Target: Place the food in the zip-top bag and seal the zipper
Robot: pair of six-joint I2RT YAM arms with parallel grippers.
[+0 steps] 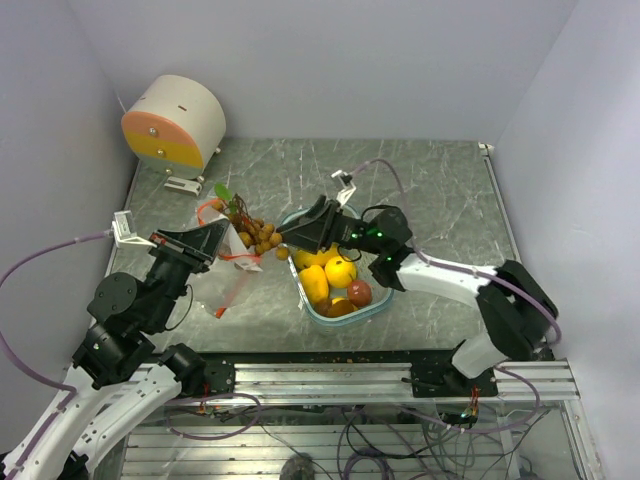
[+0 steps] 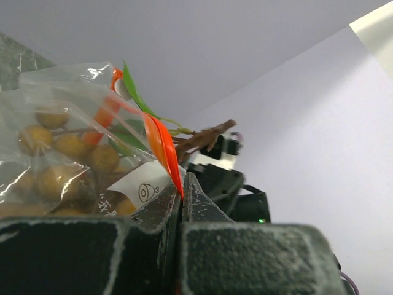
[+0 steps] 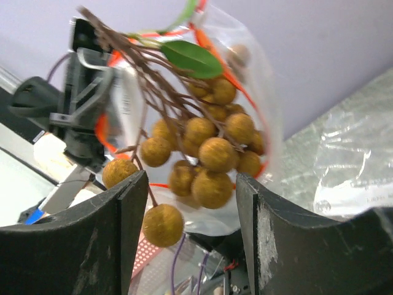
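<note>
My left gripper is shut on the orange-edged rim of the clear zip bag (image 2: 73, 172), left of centre in the top view. A leafy longan bunch (image 1: 258, 228) lies in and across the bag's mouth, with a leaf (image 3: 191, 58), bare twigs and some fruit sticking out. My right gripper stands open at the bunch's right side; two dangling longans (image 3: 162, 225) show near its left finger, not clearly held.
A teal-rimmed bin (image 1: 370, 312) of mangoes, oranges and a red fruit sits beneath the right arm. A white cylindrical box (image 1: 175, 120) stands at back left. The back-right counter (image 1: 445, 190) is clear.
</note>
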